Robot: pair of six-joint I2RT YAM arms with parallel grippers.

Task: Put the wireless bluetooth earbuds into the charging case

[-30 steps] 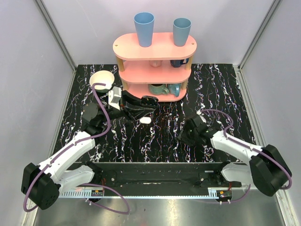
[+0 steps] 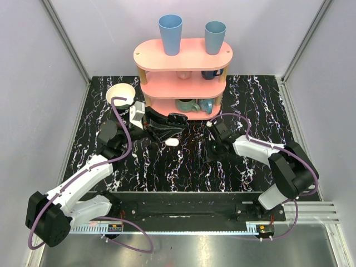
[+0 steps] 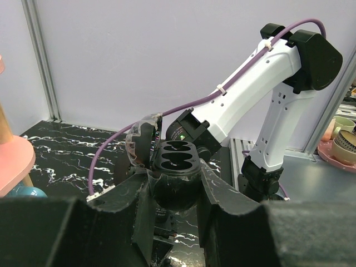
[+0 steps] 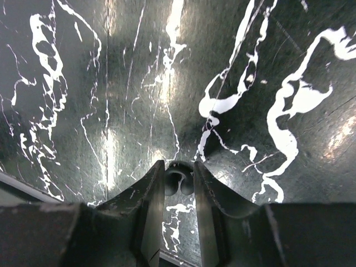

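Note:
My left gripper (image 2: pixel 172 129) is shut on the black charging case (image 3: pixel 177 172), held up with its lid raised and its earbud wells facing up, as the left wrist view shows. My right gripper is low over the marble table, a black earbud (image 4: pixel 171 183) at its fingertips; whether the fingers are closed on it is hard to tell.
A pink three-tier shelf (image 2: pixel 182 50) with cups and mugs stands at the back. A cream bowl (image 2: pixel 120 92) is at back left, a small white object (image 2: pixel 172 142) near the middle. The table front right of centre (image 2: pixel 189 175) is clear.
The right arm has lowered its gripper and swung toward the back and slightly left from its earlier pose. The left arm and the case look unmoved.

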